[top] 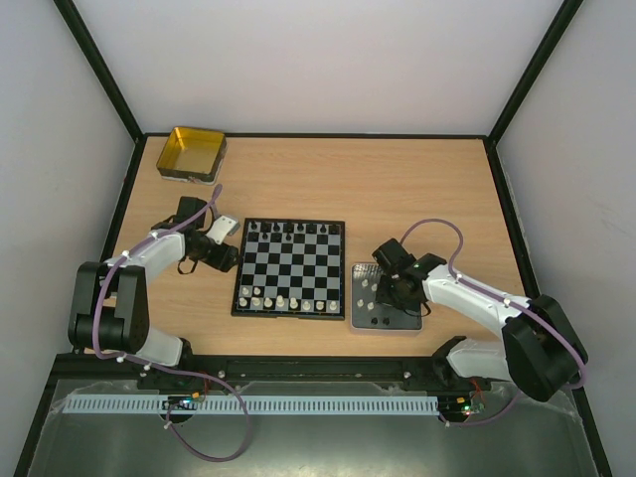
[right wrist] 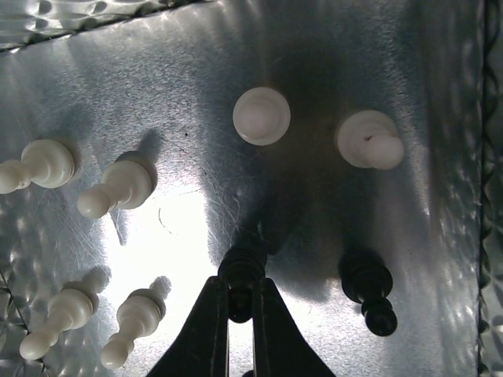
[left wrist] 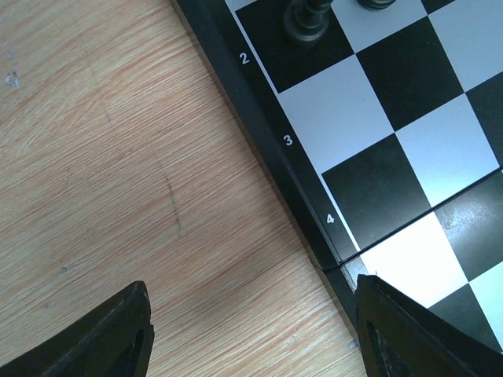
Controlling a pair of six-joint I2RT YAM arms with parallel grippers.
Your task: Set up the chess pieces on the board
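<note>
Down inside the metal tray [right wrist: 181,71], my right gripper is shut on a black pawn [right wrist: 242,265], whose base rests on or just above the tray floor. Beside it stands another black pawn [right wrist: 365,284]. Several white pawns [right wrist: 124,185] are spread over the tray's left and far side. The chessboard [top: 291,268] lies left of the tray, with black pieces [top: 310,228] along the far rows and white pieces [top: 280,302] along the near ones. Off the board's left edge my left gripper hangs open and empty above the table.
The tray's textured walls [right wrist: 491,188] rise close around the right gripper. At the back left stands a golden box [top: 193,152]. The wooden table [top: 397,184] is bare behind the board and tray.
</note>
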